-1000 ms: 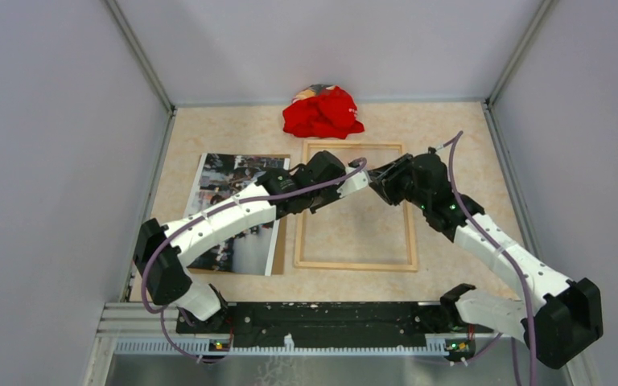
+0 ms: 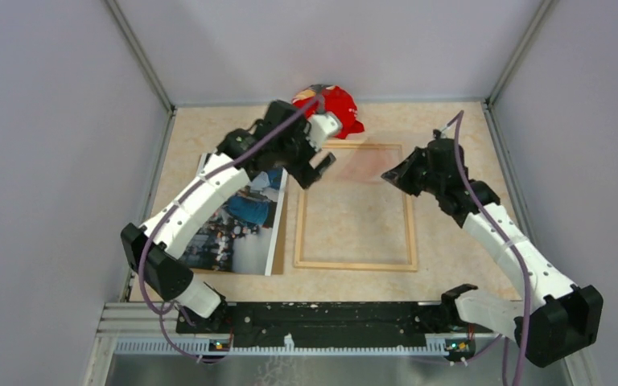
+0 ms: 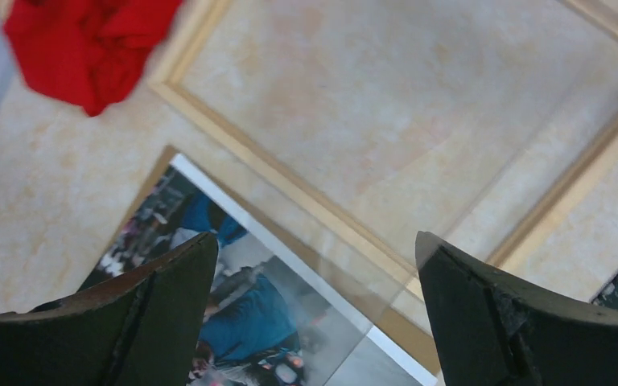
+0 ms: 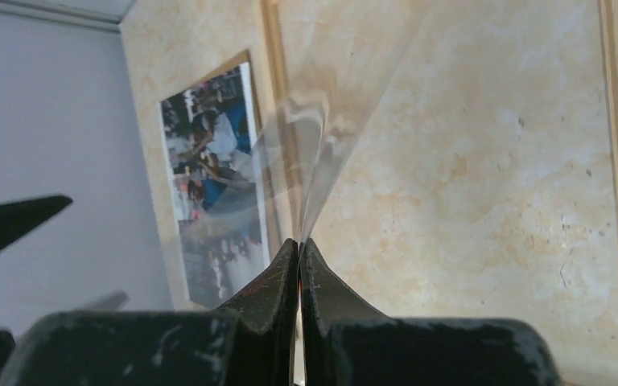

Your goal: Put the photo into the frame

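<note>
A clear sheet [image 4: 322, 129] is pinched by my right gripper, whose fingers are closed together on its edge. Its outline is hard to make out in the top view. My left gripper is wide open with nothing between its fingers, raised above the gap between photo and frame. On the table's left side the photo [image 2: 245, 217] lies flat on a brown board [image 2: 278, 249]. To its right lies the empty wooden frame [image 2: 354, 266], with bare table inside. Part of the photo is hidden under the left arm in the top view.
A crumpled red cloth [image 2: 340, 111] lies at the back, behind the frame's far edge. Grey walls [image 2: 571, 112] enclose the table at the sides and back. Bare table [image 2: 459, 241] extends to the right of the frame.
Both grippers were at the sheet. The left drew back left and away. The right has shifted slightly right, and the sheet now leans differently.
</note>
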